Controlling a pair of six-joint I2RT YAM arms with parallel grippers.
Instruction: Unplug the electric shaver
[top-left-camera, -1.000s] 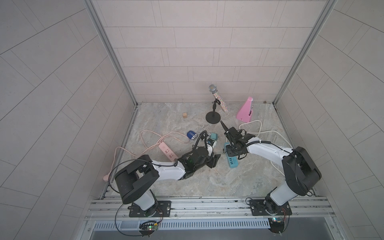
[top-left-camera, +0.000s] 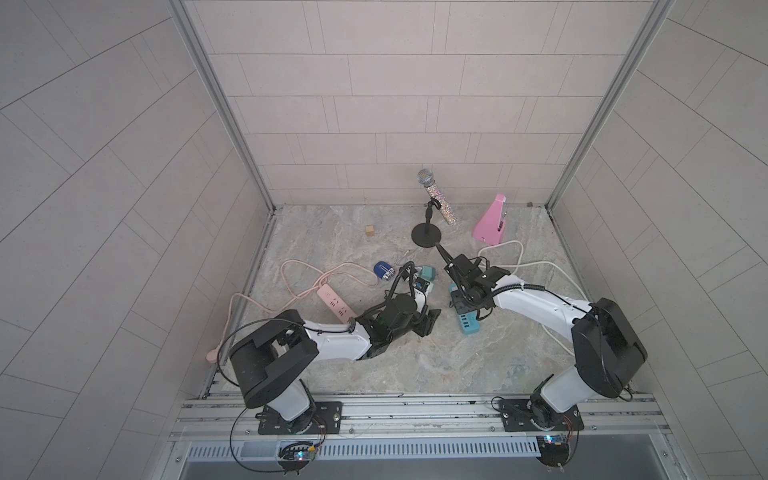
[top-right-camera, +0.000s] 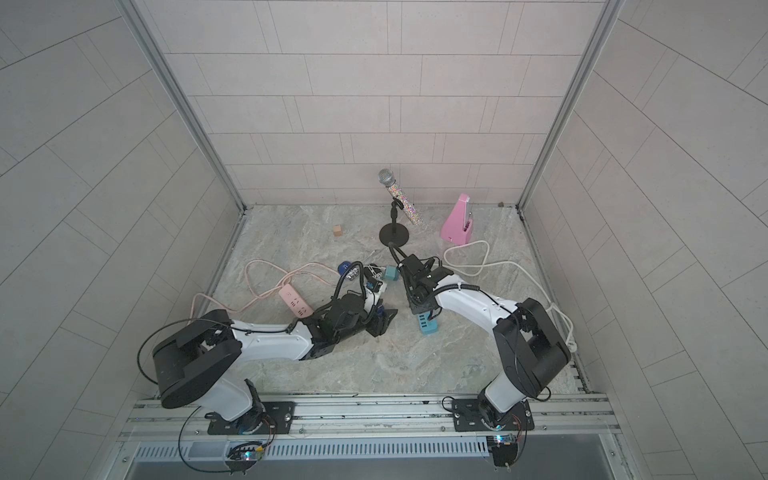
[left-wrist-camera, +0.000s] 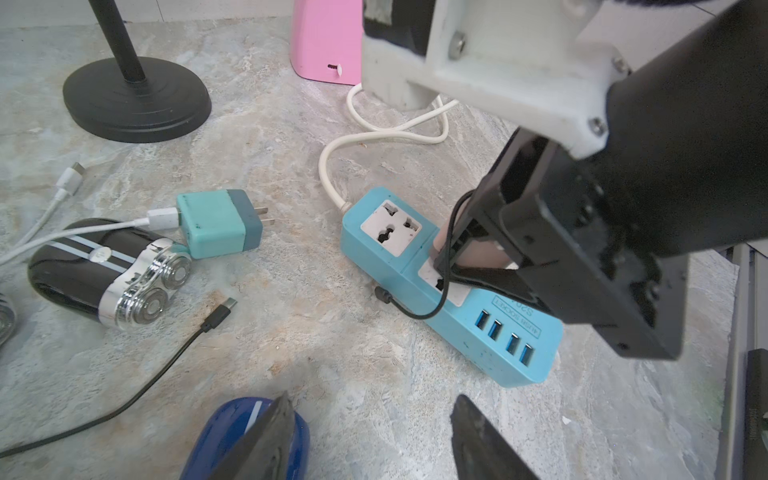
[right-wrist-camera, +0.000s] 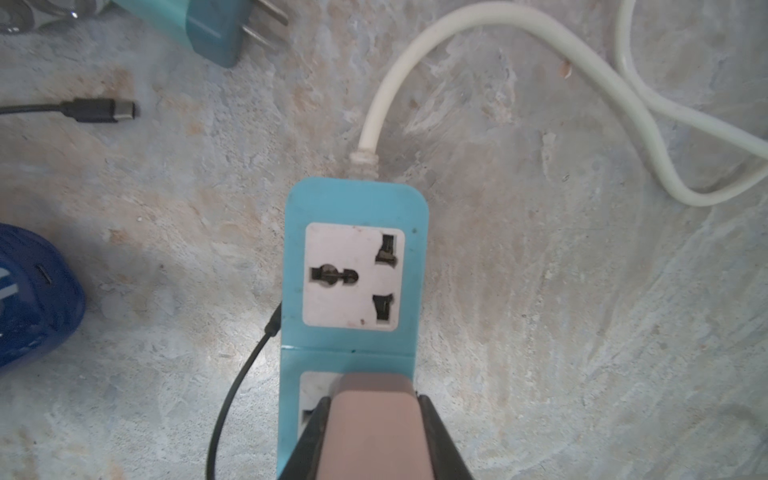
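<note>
My right gripper is shut on a pinkish plug block (right-wrist-camera: 374, 444) over the second socket of the blue power strip (right-wrist-camera: 352, 348). Whether its prongs sit in the socket is hidden. A black cable (left-wrist-camera: 441, 296) curves round that gripper, its end beside the strip. My left gripper stands open, with bare tabletop between its fingertips. A blue rounded body, partly behind its left finger, shows a small port in the right wrist view. A black shaver (left-wrist-camera: 88, 264) with silver heads lies farther back.
A teal charger (left-wrist-camera: 216, 224) with bare prongs and a loose black cable end (left-wrist-camera: 216, 316) lie left of the strip. A pink power strip (top-left-camera: 336, 304), microphone stand (top-left-camera: 426, 234) and pink metronome (top-left-camera: 490, 224) stand around. Clear tabletop lies in front.
Over the last second the blue strip has shifted slightly to the right. My right arm has swayed a little right and back left. The left arm looks still.
</note>
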